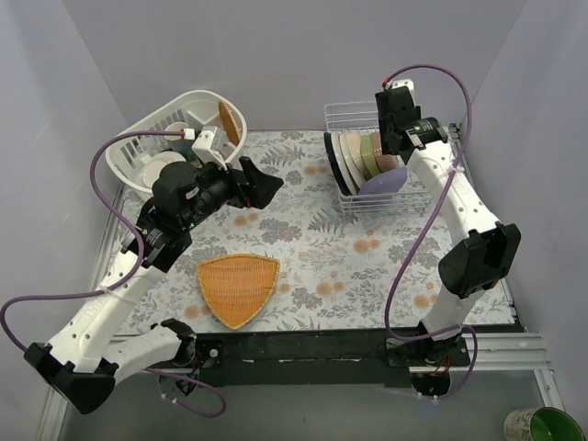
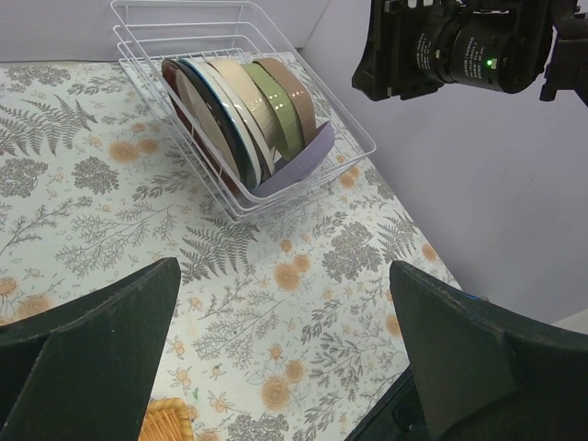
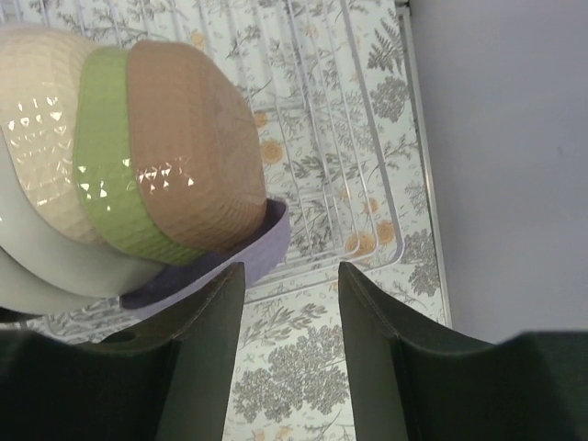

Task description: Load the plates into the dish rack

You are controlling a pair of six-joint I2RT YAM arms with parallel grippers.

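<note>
The purple plate (image 1: 384,183) leans low and tipped across the front of the white wire dish rack (image 2: 374,147), in front of the brown plate (image 3: 188,138) and the green plate (image 3: 101,156). Those two stand on edge in a row with cream, white and dark plates (image 2: 216,119). Above the rack's right part is my right gripper, open and empty; the purple plate's edge shows beyond its left finger. My left gripper hangs open over the left-middle of the table, holding nothing.
A white basket (image 1: 124,138) with dishes inside stands at the back left. On the front left of the table lies a woven orange mat (image 1: 237,287). The rack's right part is bare, close to the grey right wall (image 3: 496,165). Mid-table is clear.
</note>
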